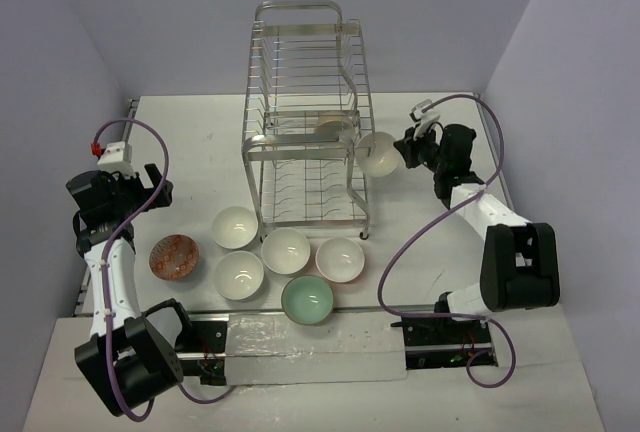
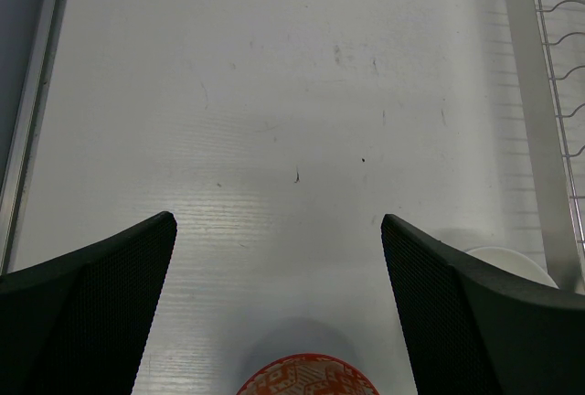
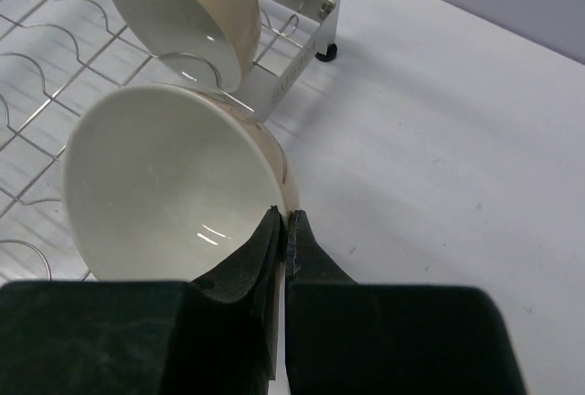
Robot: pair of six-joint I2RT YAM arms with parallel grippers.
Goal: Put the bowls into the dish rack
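Note:
At the rack's right side, my right gripper is shut on the rim of a white bowl (image 3: 164,176), which is tilted on its side beside the lower wire tier. Another bowl (image 3: 183,11) stands tilted in the dish rack (image 1: 305,222) behind it. White bowls (image 1: 238,275), a green bowl (image 1: 307,300) and a patterned bowl (image 1: 173,257) rest on the table in front and to the left of the rack. My left gripper (image 1: 158,182) is open and empty over the table's left side.
The white table (image 1: 180,132) has free room left of the rack and at the right front. Walls bound both sides and the back. Purple cables loop over both arms.

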